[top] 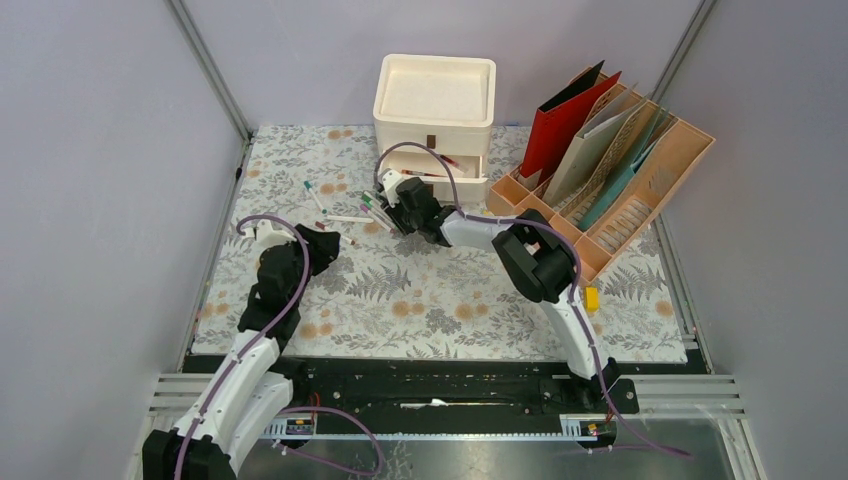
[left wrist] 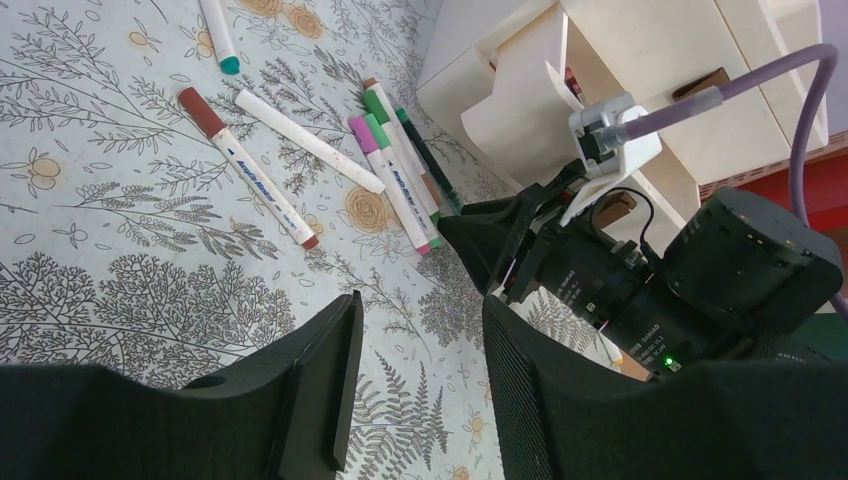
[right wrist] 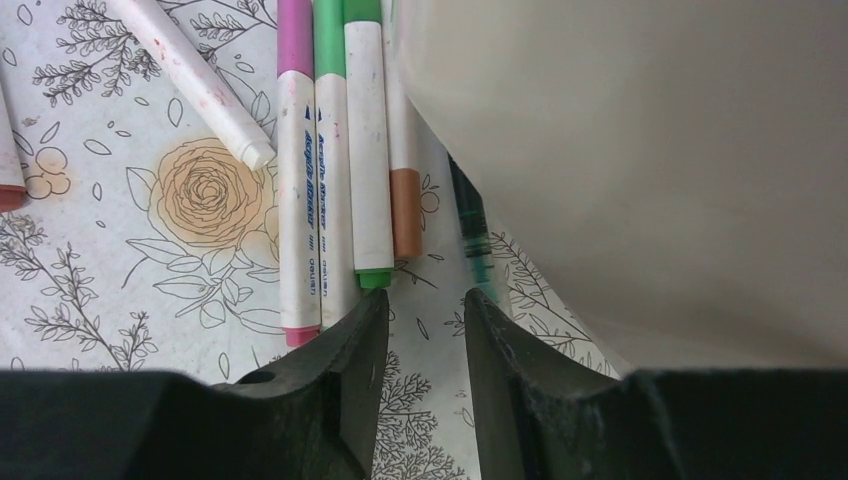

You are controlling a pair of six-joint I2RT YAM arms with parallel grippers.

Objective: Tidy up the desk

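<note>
Several markers lie on the patterned desk left of the white drawer unit (top: 434,92). In the right wrist view a purple-capped marker (right wrist: 297,200), a green-capped one (right wrist: 368,150) and a brown-ended one (right wrist: 405,205) lie side by side. Apart from them, a dark green pen (right wrist: 470,220) lies partly hidden by the drawer. My right gripper is part open behind the marker ends, nothing held. My left gripper hangs open over bare desk, away from the brown marker (left wrist: 250,170), a white-capped marker (left wrist: 308,142) and a teal-ended marker (left wrist: 220,36).
The lower drawer (top: 438,187) stands pulled out with a few pens inside. A wooden file rack (top: 685,150) with folders stands at the right, a yellow object (top: 591,299) near its front. The desk's front middle is clear.
</note>
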